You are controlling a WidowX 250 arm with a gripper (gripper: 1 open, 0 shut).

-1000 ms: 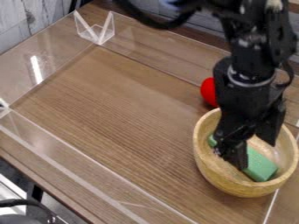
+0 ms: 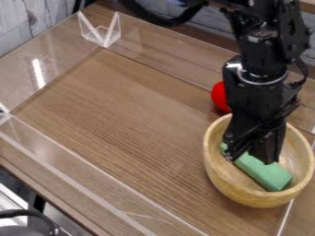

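The black gripper (image 2: 256, 129) hangs over a pale wooden bowl (image 2: 224, 184) at the lower right, its tips near the bowl's upper part; it looks shut, with nothing clearly seen between its fingers. A green bar-shaped block (image 2: 263, 170) lies inside the bowl, partly hidden by the gripper.
A red round object (image 2: 219, 96) sits behind the bowl, partly hidden by the arm. A small clear plastic rack (image 2: 96, 29) stands at the back left. The wooden table (image 2: 105, 111) is clear across its middle and left.
The gripper has closed, uncovering more of the green block, which remains in the bowl.
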